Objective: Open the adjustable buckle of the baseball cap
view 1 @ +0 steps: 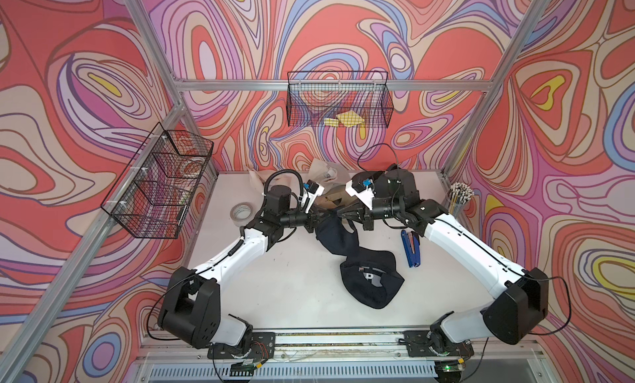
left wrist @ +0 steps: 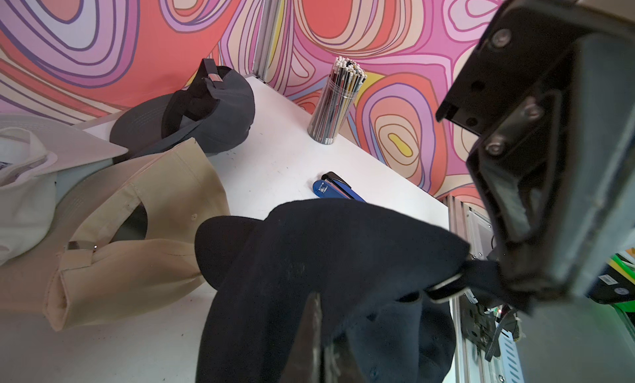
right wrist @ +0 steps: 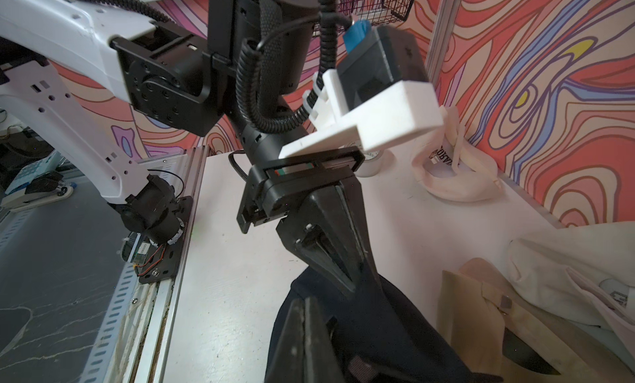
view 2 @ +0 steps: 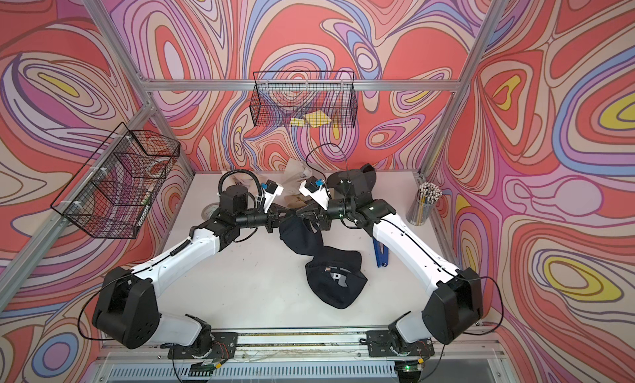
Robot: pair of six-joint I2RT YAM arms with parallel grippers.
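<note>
A navy baseball cap [left wrist: 277,277] is lifted between my two grippers over the table's middle, in both top views and both wrist views. My left gripper [view 1: 316,216] is shut on its fabric at the left. My right gripper [view 1: 345,213] is shut at the cap's upper right, by a strap with a metal edge, seen in the left wrist view; what lies between those fingertips is hidden. A second navy cap [view 1: 370,277] lies flat in front, a metal buckle on its strap.
A beige cap [left wrist: 139,250], white cap [left wrist: 26,204] and dark grey cap [left wrist: 218,118] lie behind. A pencil cup [view 2: 420,207], blue stapler-like object [view 1: 410,247] and tape roll [view 1: 242,212] stand around. The front left table [view 1: 264,283] is clear.
</note>
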